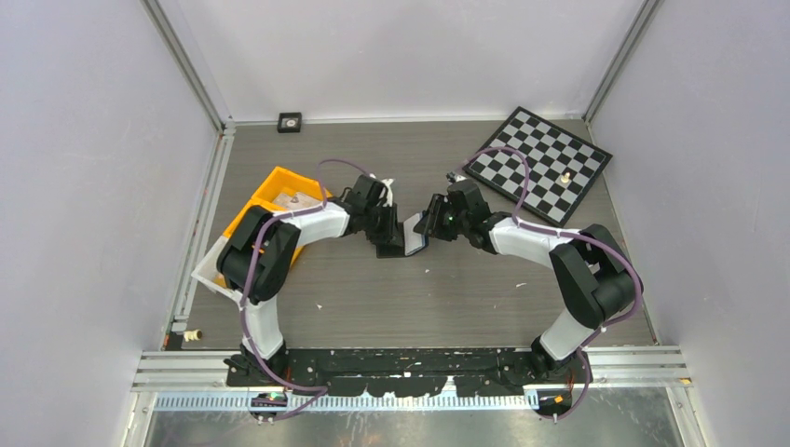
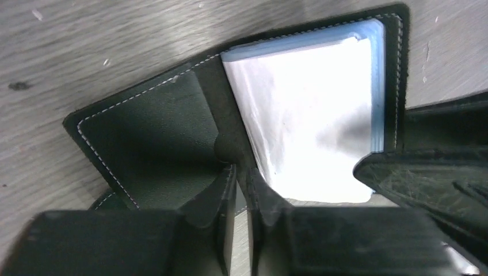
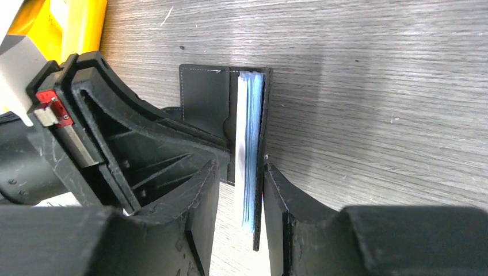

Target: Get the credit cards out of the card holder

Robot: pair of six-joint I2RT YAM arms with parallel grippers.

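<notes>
A black stitched card holder (image 2: 144, 144) lies open on the table between the grippers, its white and blue card sleeves (image 2: 302, 109) on the right half. My left gripper (image 1: 391, 228) is over the holder's left half; in the left wrist view its fingertips (image 2: 226, 190) are close together low on the holder, and whether anything is between them is unclear. My right gripper (image 1: 429, 221) is open at the holder's right side, with the edge of the holder and cards (image 3: 250, 144) standing between or beside its fingertips.
An orange bin (image 1: 268, 194) sits at the left beside the left arm. A chessboard (image 1: 536, 163) lies at the back right, and a small black box (image 1: 290, 122) at the back left. The front middle of the table is clear.
</notes>
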